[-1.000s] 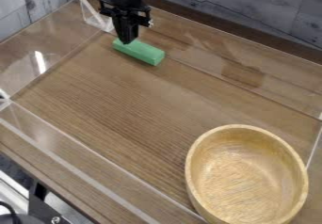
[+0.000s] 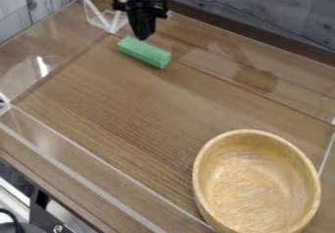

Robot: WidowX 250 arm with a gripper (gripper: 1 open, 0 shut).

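A green rectangular block (image 2: pixel 144 52) lies flat on the wooden table at the upper middle left. My dark gripper (image 2: pixel 136 29) hangs above and behind it at the top of the view, apart from the block; it is small and dark, so whether its fingers are open or shut I cannot tell.
A large empty tan bowl (image 2: pixel 256 182) sits at the lower right. The wooden table (image 2: pixel 118 129) is mostly bare. A dark wall runs along the back right, and clear plastic shows beside my gripper at the upper left.
My gripper has risen slightly, away from the green block, which stays about where it was.
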